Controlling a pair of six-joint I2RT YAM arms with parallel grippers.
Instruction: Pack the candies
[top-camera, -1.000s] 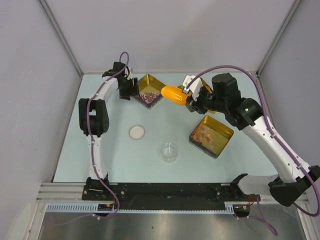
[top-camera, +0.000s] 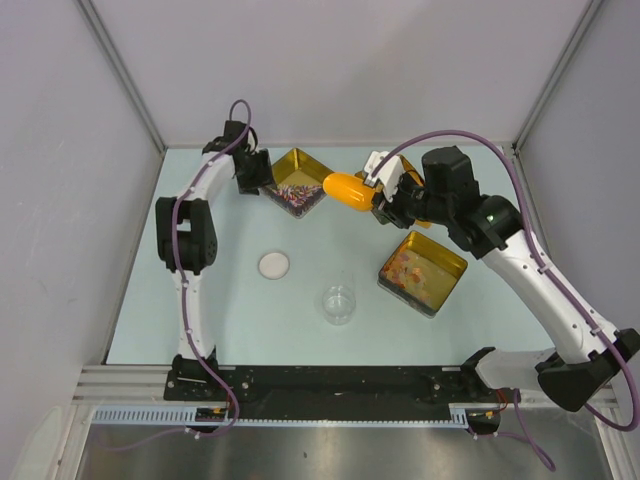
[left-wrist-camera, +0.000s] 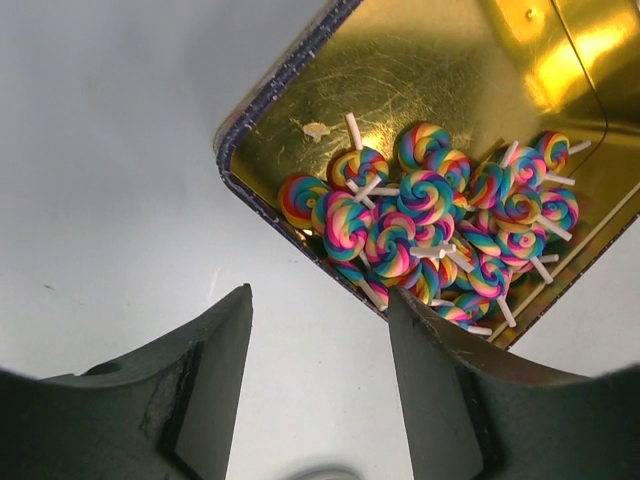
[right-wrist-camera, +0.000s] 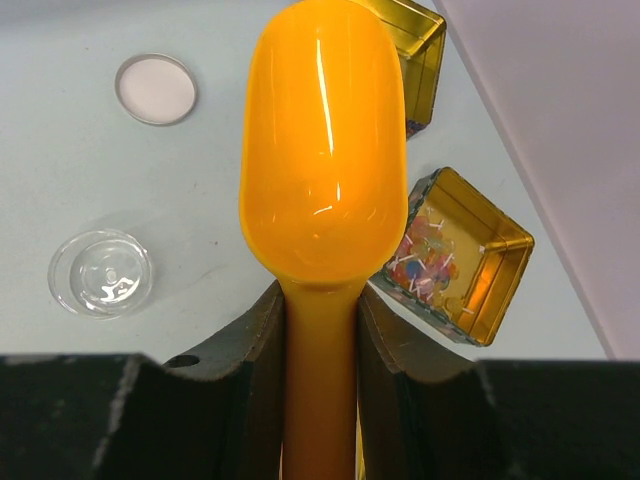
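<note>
My right gripper is shut on the handle of an orange scoop (right-wrist-camera: 322, 140), held in the air over the table's right half in the top view. My left gripper is part open, empty, beside a gold box of swirl lollipops (left-wrist-camera: 425, 195) at the back left. A second gold box of candies (right-wrist-camera: 480, 260) appears in the right wrist view. A gold box (top-camera: 440, 270) with orange candies stands right of centre. A clear jar (top-camera: 338, 300) stands near the front middle, a white lid (top-camera: 273, 265) left of it.
The white table (top-camera: 150, 320) is clear at front left and front right. Pale walls rise behind and at both sides. A further box at the back is partly hidden by the right arm.
My left gripper has shifted slightly left, away from the lollipop box. The right arm and scoop show no visible change.
</note>
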